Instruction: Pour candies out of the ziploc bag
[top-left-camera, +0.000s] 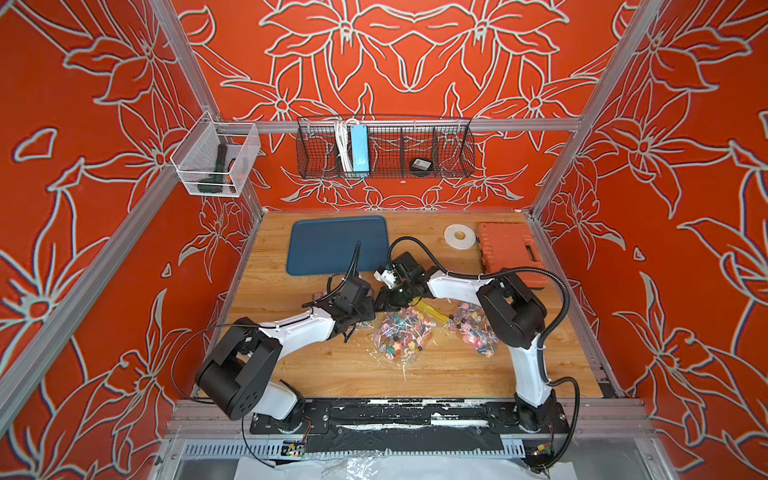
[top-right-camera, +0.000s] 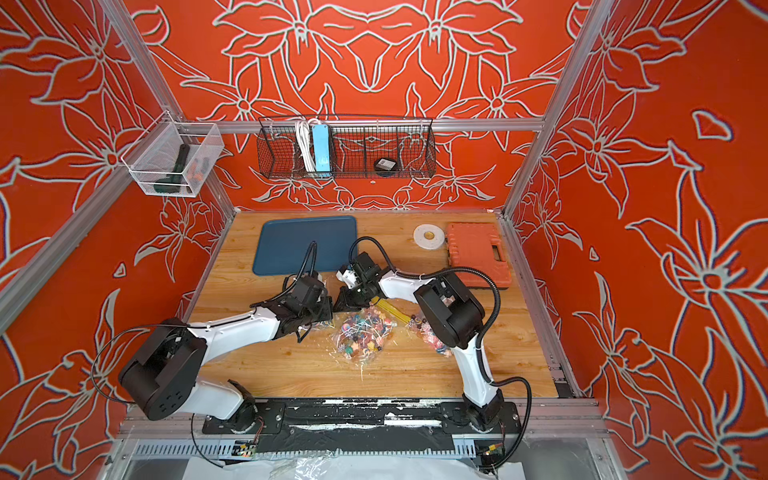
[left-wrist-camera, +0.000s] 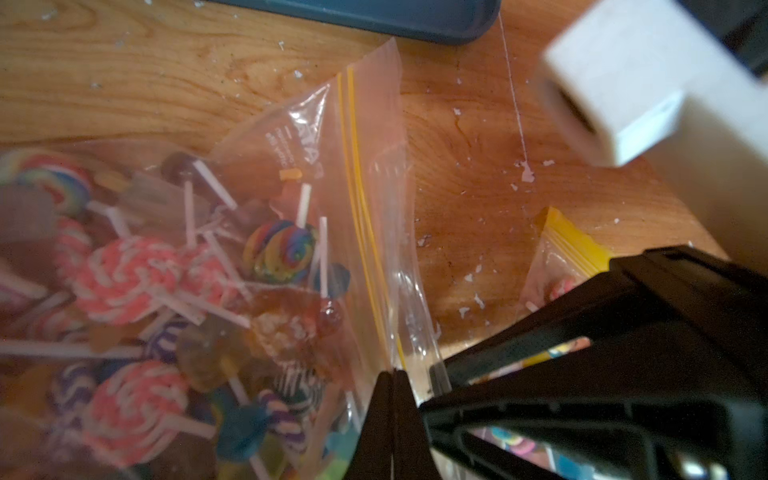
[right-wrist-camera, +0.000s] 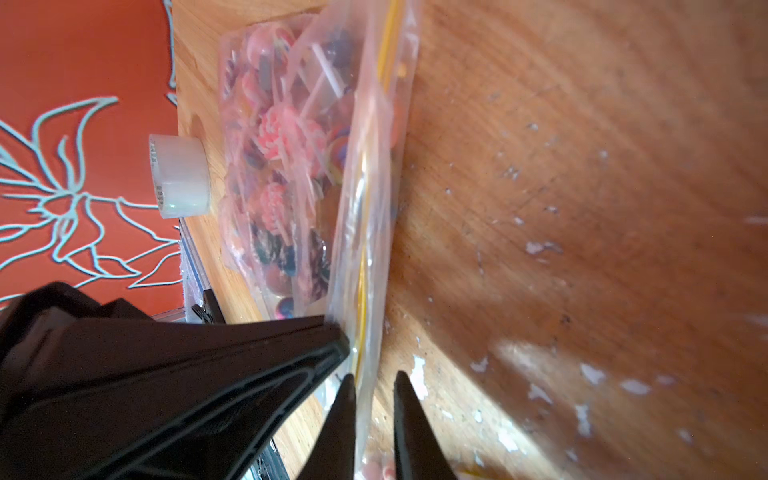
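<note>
Clear ziploc bags of lollipops and candies lie on the table, one (top-left-camera: 401, 334) at centre, another (top-left-camera: 477, 332) to the right. Close up, a bag (left-wrist-camera: 136, 280) with yellow zip lines lies flat beside my left gripper, whose fingers are shut at that bag's zip edge; whether any film is between them is unclear. My right gripper is part open, its fingers either side of the upright zip edge of a bag (right-wrist-camera: 280, 136). The two grippers meet closely at the table's centre.
A blue tray (top-left-camera: 336, 244) lies at the back left, a white tape roll (top-left-camera: 459, 237) and orange case (top-left-camera: 508, 248) at the back right. A wire basket (top-left-camera: 384, 148) and clear bin (top-left-camera: 214, 160) hang on the walls. The front strip of table is clear.
</note>
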